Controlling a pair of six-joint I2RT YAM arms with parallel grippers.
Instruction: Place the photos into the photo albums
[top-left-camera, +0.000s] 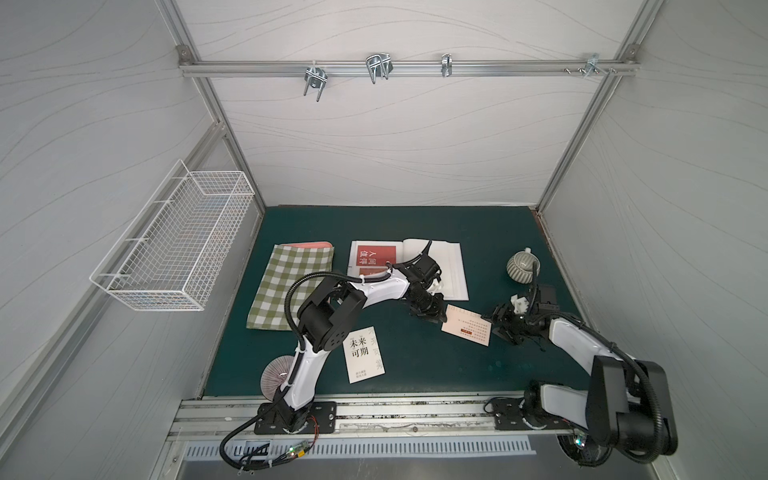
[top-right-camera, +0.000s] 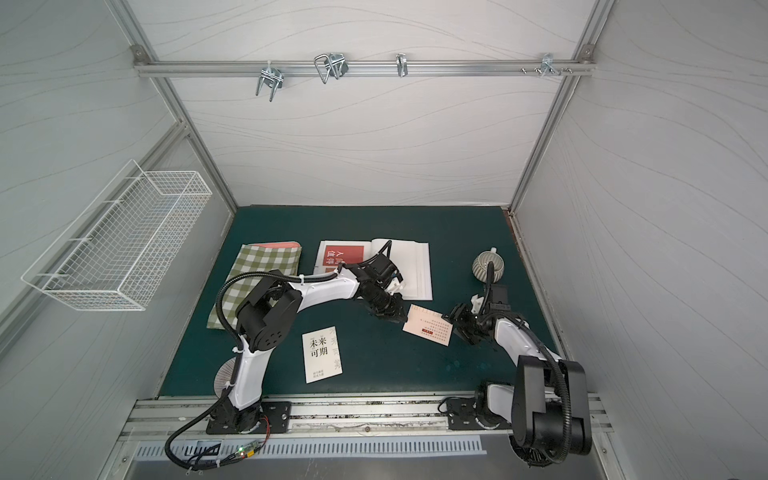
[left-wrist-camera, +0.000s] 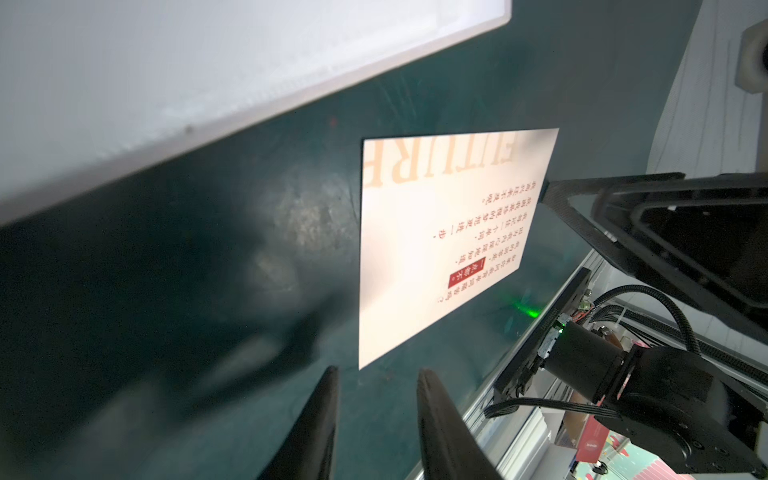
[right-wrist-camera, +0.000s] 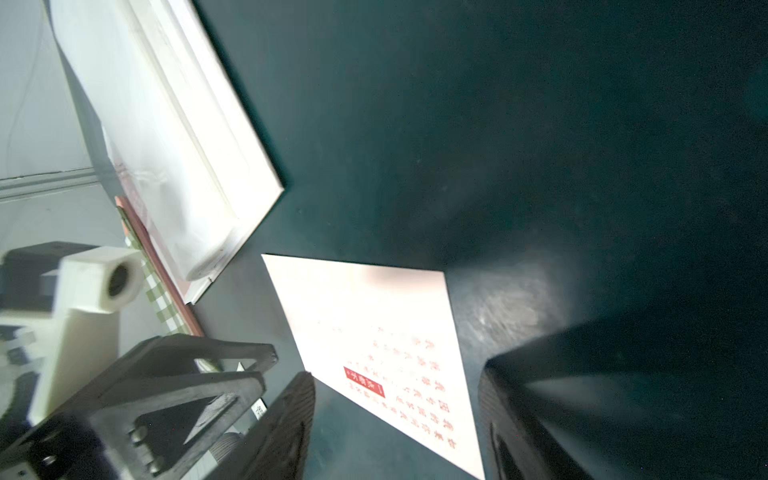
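A pink photo card with printed text (top-left-camera: 465, 324) lies flat on the green table, between my two grippers. My left gripper is low over its near left corner, fingers apart with nothing between them. My right gripper reaches over the card's right end, also open. Behind them the open album (top-left-camera: 436, 268) shows a white right page and red prints on the left, partly hidden by my left arm. A cream card with black characters (top-left-camera: 363, 356) lies at the front left.
A checked cloth (top-left-camera: 268, 304) lies at the left, a ribbed pot (top-left-camera: 522, 267) at the back right, and a round ribbed object (top-left-camera: 272, 374) at the front left. A wire basket (top-left-camera: 176, 240) hangs on the left wall. The back strip of table is otherwise clear.
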